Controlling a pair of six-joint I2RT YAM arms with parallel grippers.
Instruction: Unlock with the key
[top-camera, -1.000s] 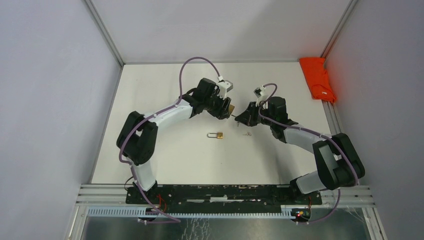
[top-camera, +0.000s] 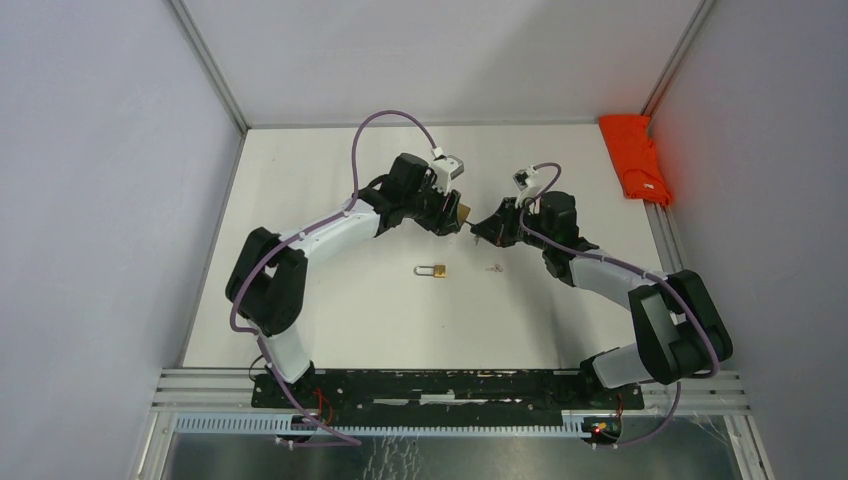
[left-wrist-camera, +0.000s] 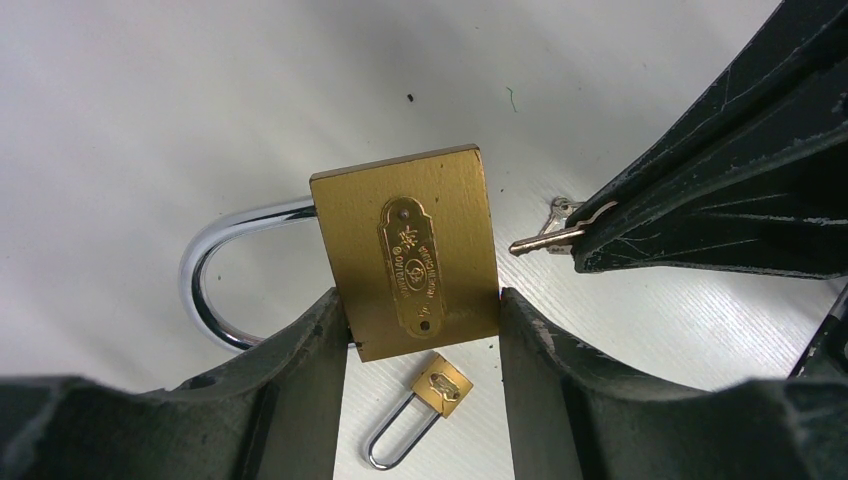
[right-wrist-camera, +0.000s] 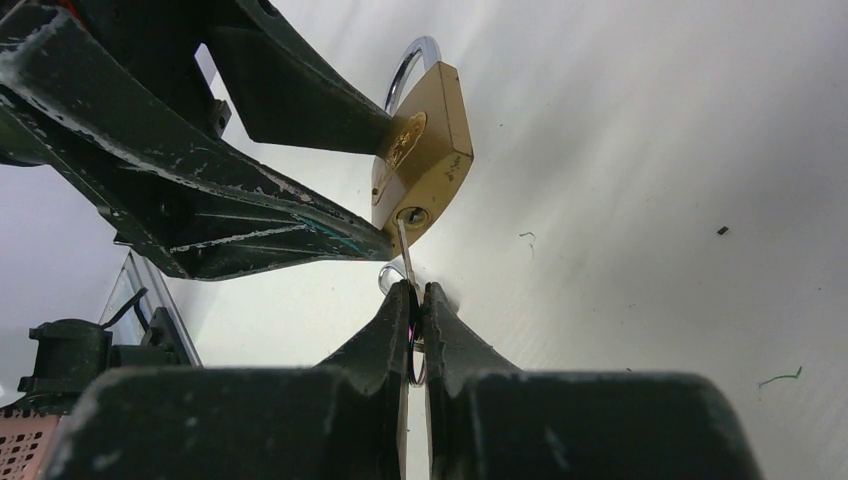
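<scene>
A large brass padlock (left-wrist-camera: 405, 255) with a steel shackle is held sideways between the fingers of my left gripper, also seen in the top view (top-camera: 450, 222). My right gripper is shut on a key (right-wrist-camera: 405, 245), whose blade points at the keyhole (right-wrist-camera: 413, 215) on the padlock's end; the tip lies just short of the hole, not inside. In the left wrist view the key stands slightly apart from the body.
A small brass padlock (top-camera: 438, 271) and loose keys (top-camera: 494, 268) lie on the white table below. An orange bag (top-camera: 633, 155) is at the back right. The table is otherwise clear.
My left arm has shifted slightly left and up in the top view since a second ago. The right arm has moved only very slightly.
</scene>
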